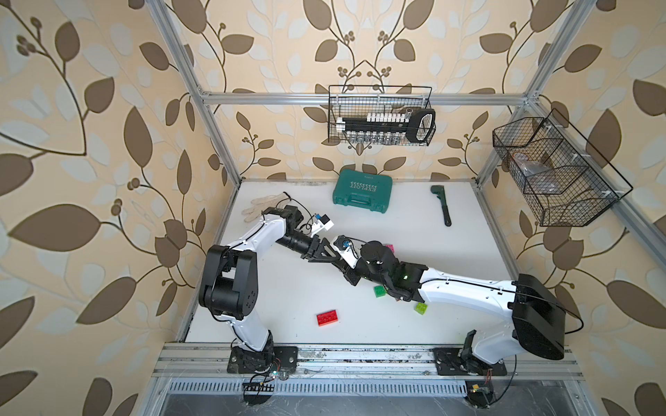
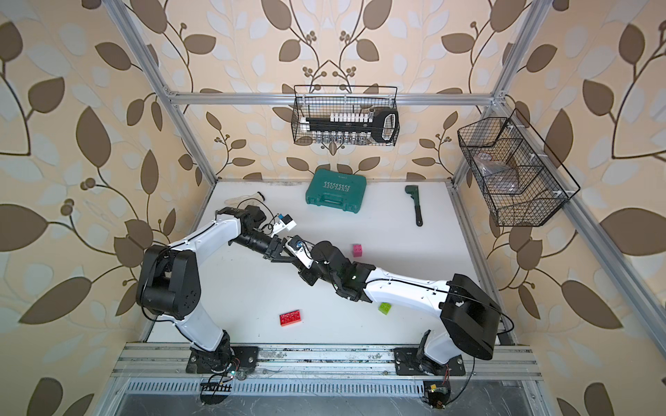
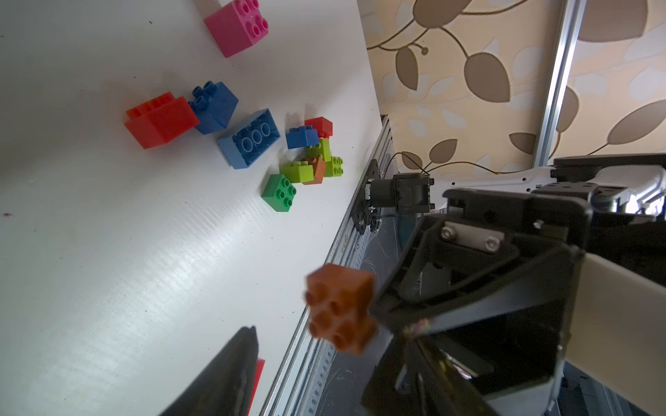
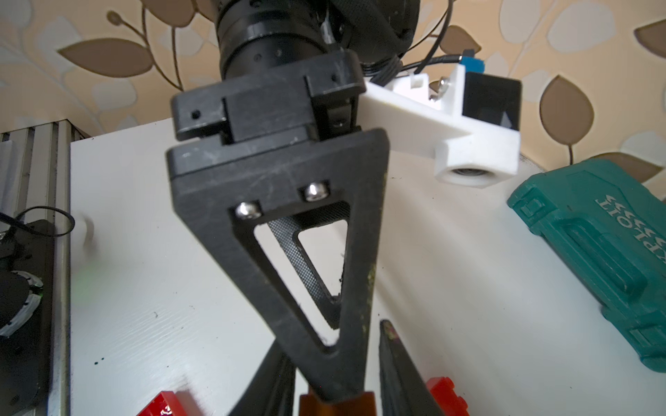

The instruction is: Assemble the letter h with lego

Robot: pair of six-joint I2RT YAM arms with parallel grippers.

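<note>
The two grippers meet in the air above the table. An orange-brown brick (image 3: 340, 308), studs toward the camera, shows between the blurred fingers of my left gripper; where they touch it is unclear. At the lower edge of the right wrist view the same brick (image 4: 341, 405) shows behind the left gripper's near fingertip. My right gripper has its fingers spread to either side of it; contact is hidden. Below on the table lie a pink brick (image 3: 236, 29), a red brick (image 3: 161, 120), blue bricks (image 3: 215, 107) (image 3: 249, 138) and a green brick (image 3: 279, 192).
A cluster of small bricks (image 3: 313, 154) lies near the table's front edge. A separate red brick (image 1: 326, 317) sits at the front. A teal case (image 1: 362, 190), a dark-handled tool (image 1: 442, 205) and a glove (image 1: 263, 206) are at the back. Left-front table is mostly clear.
</note>
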